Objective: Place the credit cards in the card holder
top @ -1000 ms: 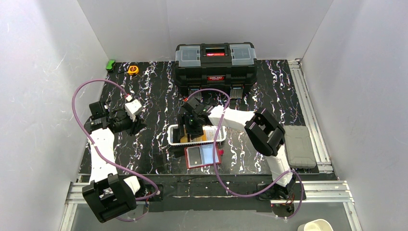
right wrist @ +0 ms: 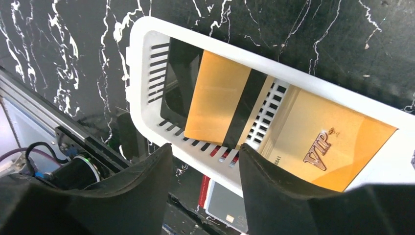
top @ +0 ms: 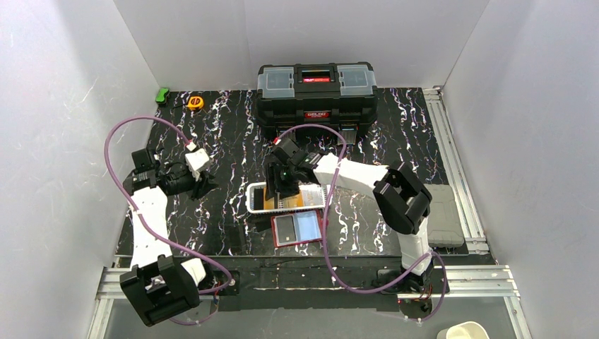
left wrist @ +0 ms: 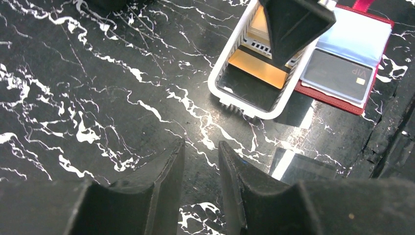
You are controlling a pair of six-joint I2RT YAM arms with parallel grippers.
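A white slotted basket (top: 248, 200) holds a gold VIP card (right wrist: 293, 137), a gold card with a black stripe (right wrist: 218, 93) and a dark card (right wrist: 178, 90) at one end. Just in front of the basket lies the red card holder (left wrist: 329, 98), spread open, with a dark grey VIP card (left wrist: 337, 73) on one side and a pale blue panel (top: 306, 226) on the other. Over the basket hovers my right gripper, its fingers parted with nothing between them. Well left of the basket, my left gripper is part open and empty above bare tabletop.
A large black toolbox (top: 316, 99) stands at the back behind the basket. A grey case (top: 441, 215) lies at the right edge, an orange tape measure (top: 196, 103) at the back left. Marble tabletop is clear between the left gripper and the basket.
My right arm has shifted slightly to the right, its gripper still over the basket. The left arm, basket and card holder look unmoved.
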